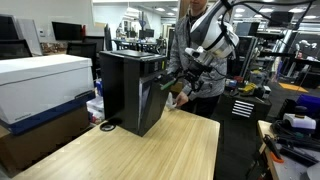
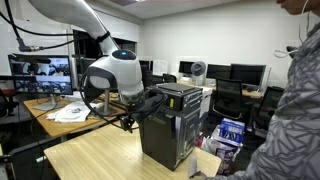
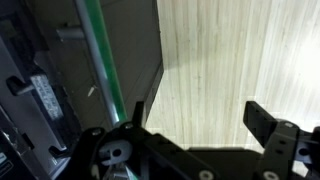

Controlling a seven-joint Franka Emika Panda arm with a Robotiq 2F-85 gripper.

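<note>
A tall dark box-like appliance stands upright on the light wooden table. Its panelled side shows in exterior view 2. In exterior view 1, the arm reaches in from the right, its end close to the appliance's open-looking front. Seen from the wrist, my gripper is open, with only bare wood visible between its dark fingers. A green-edged dark panel runs beside the left finger. Whether that finger touches the panel, I cannot tell.
A person stands close to the table, a hand near the appliance. White and brown boxes are stacked to the left. Most of the tabletop is clear. A small black round thing lies by the appliance.
</note>
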